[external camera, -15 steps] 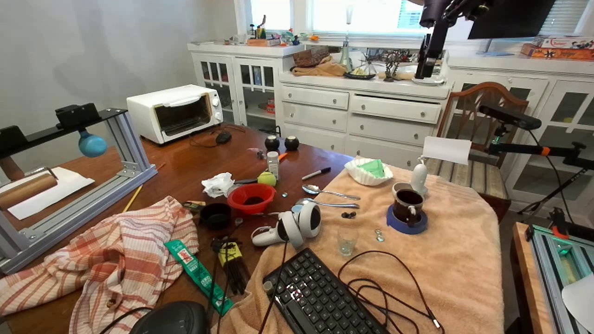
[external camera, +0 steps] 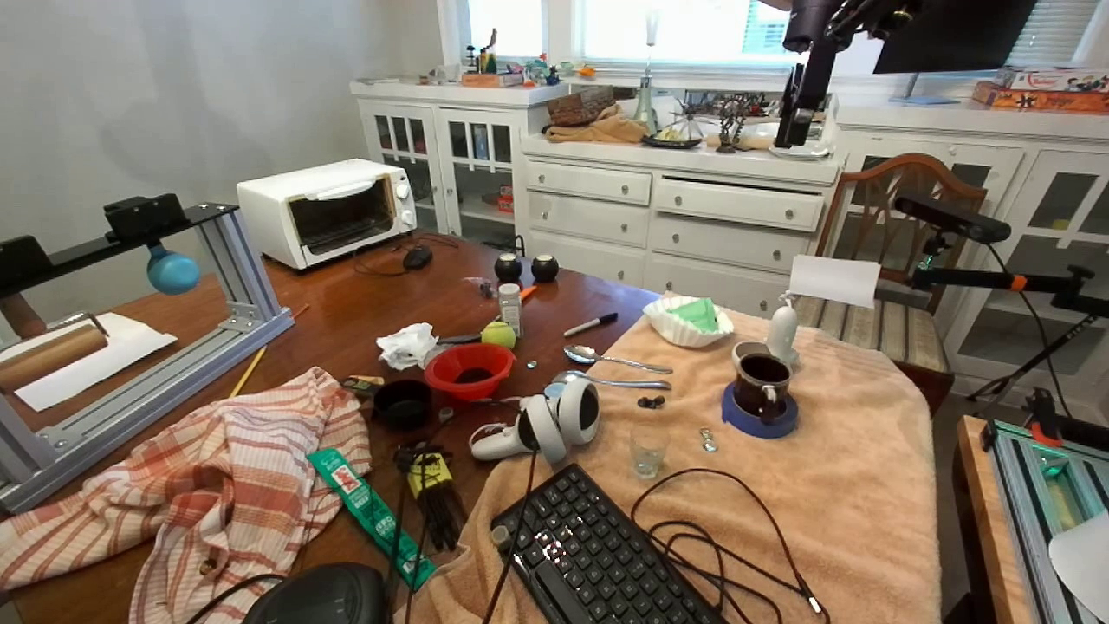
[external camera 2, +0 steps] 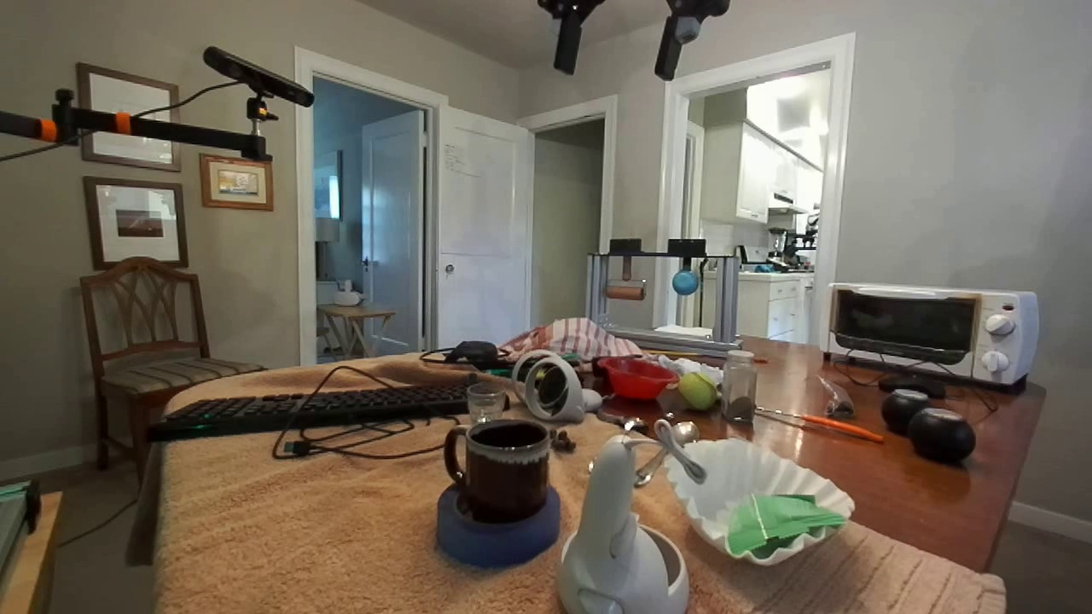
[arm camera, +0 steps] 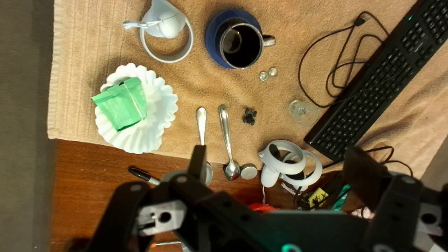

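My gripper (external camera 2: 618, 70) hangs high above the table, its two fingers wide apart and nothing between them. In the wrist view the fingers (arm camera: 196, 161) frame the towel's edge from above. Below lie two spoons (arm camera: 225, 134), side by side across that edge. A dark mug (arm camera: 241, 45) stands on a round blue base (arm camera: 213, 40). Close to it is a white long-necked holder (external camera 2: 614, 532). A white fluted bowl (arm camera: 157, 105) carries green packets (arm camera: 126, 105). White ring-shaped controllers (arm camera: 289, 161) rest near a small clear glass (arm camera: 303, 112).
A black keyboard (external camera: 593, 551) with looped cable (external camera: 717, 562) covers the towel's near side. On the wood are a red bowl (external camera: 457, 386), a tennis ball (external camera: 499, 333), a jar (external camera: 509, 310) and a marker (external camera: 590, 323). A toaster oven (external camera: 322, 213) stands far back. Open towel surrounds the mug.
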